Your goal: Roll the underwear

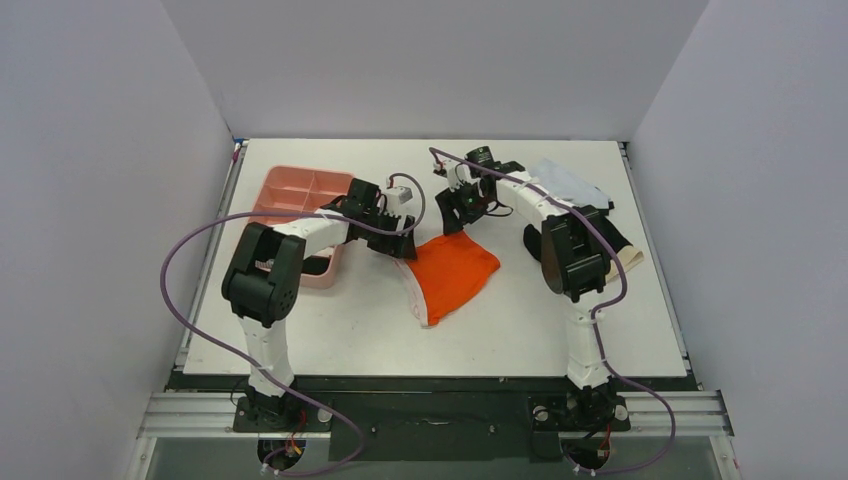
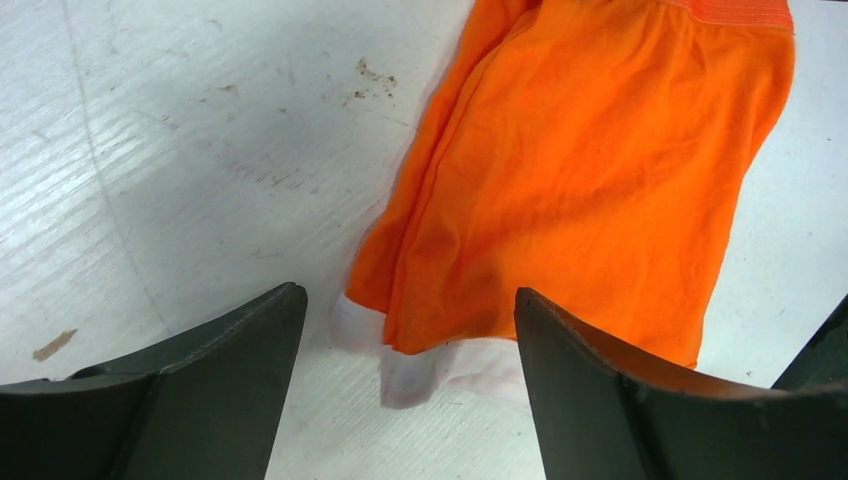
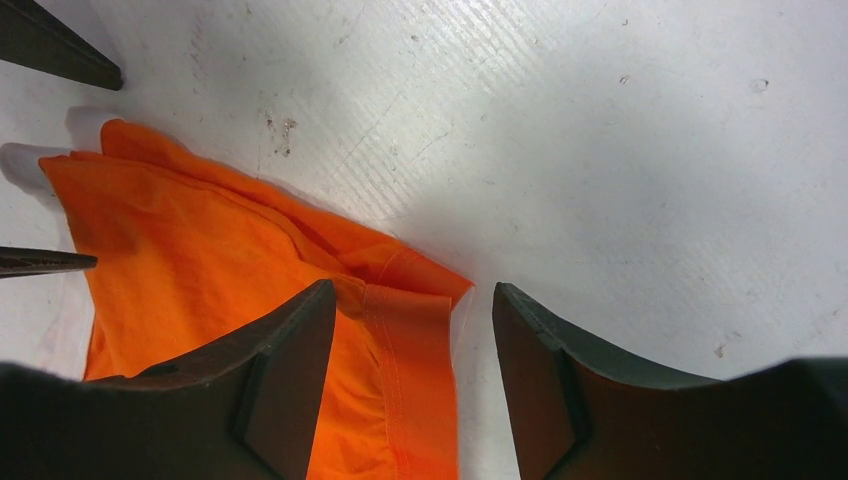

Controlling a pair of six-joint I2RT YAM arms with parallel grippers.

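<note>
Orange underwear (image 1: 450,275) lies folded flat in the middle of the table, a pale band along its left edge. Over its upper left corner stands my left gripper (image 1: 410,253); in the left wrist view its fingers (image 2: 590,370) are parted either side of the pale-edged corner, not closed on it. At the top corner is my right gripper (image 1: 453,228). Its open fingers (image 3: 290,350) straddle a folded corner of the orange cloth (image 3: 410,330) in the right wrist view, and cloth shows free in the gap. Whether the fingertips touch the table I cannot tell.
A pink divided box (image 1: 320,182) stands at the left, partly under my left arm. At the right, light blue cloth (image 1: 570,185), black items (image 1: 533,241) and a beige cloth (image 1: 629,258) lie around my right arm. The table's front is clear.
</note>
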